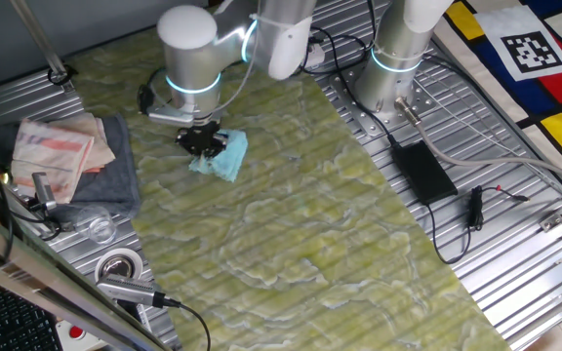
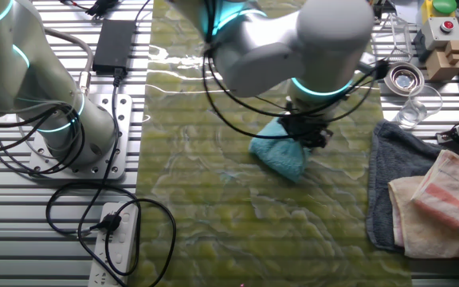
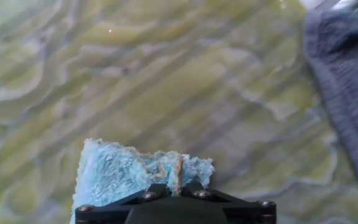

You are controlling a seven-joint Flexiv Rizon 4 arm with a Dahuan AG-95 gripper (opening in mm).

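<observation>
A light blue cloth point(image 1: 230, 158) is pinched in my gripper, which is shut on it. In the wrist view the cloth point(image 3: 114, 169) bunches up between the fingertips, a brownish edge standing up there, and most of it spreads to the left. Exterior view 2 shows the cloth point(image 2: 280, 154) below the gripper point(image 2: 307, 137), over the green marbled mat point(image 2: 237, 223). Whether the cloth touches the mat all along its underside I cannot tell.
A dark grey towel point(image 1: 123, 175) with folded pinkish cloths point(image 1: 52, 151) lies beyond the mat's left edge. Close to it are a clear cup point(image 1: 96, 226) and a round metal-centred item point(image 1: 118, 265). Most of the mat is bare.
</observation>
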